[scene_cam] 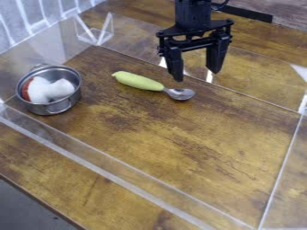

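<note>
My gripper (193, 65) is at the upper middle, open, with two black fingers spread apart and nothing between them. Below it on the wooden table lie a pale green elongated object (136, 81) and, at its right end, a metal spoon (180, 93); whether they are one utensil or two touching things I cannot tell for sure. A steel pot (54, 105) at the left holds white round items (59, 89) and something red (27, 88).
Transparent low walls surround the work area on the wooden table (156, 171). The front and right of the table are clear. A dark strip lies at the back right.
</note>
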